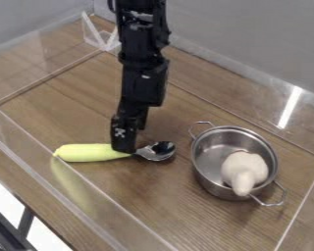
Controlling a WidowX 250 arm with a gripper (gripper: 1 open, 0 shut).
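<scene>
My black gripper [126,133] hangs low over a spoon [159,150] with a silver bowl and a thick pale yellow-green handle [83,153], lying on the wooden floor of the workspace. The fingertips are at the junction of handle and metal. The fingers stand open; whether they surround the spoon or are just above it I cannot tell.
A steel pot [215,147] with two handles stands to the right, holding a pale rounded object [243,169]. Clear walls surround the wooden surface [68,98], which is bare at the left and back. A white object [101,37] is at the back left.
</scene>
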